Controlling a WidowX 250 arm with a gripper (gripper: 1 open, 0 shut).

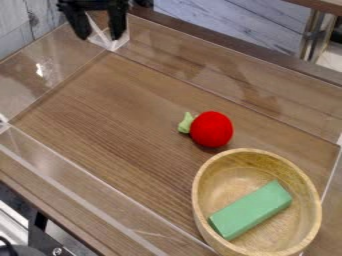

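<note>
My gripper (94,25) is a dark shape at the top left edge of the camera view, over a pale, see-through area of the table, with its fingers apart. A red tomato-like object (213,129) with a green stem lies right of centre. A cream bowl (214,190) at the lower right holds a green rectangular block (250,209).
The wooden table (107,140) is bare through the middle and left. A ledge or shelf edge runs along the top right, above the back of the table.
</note>
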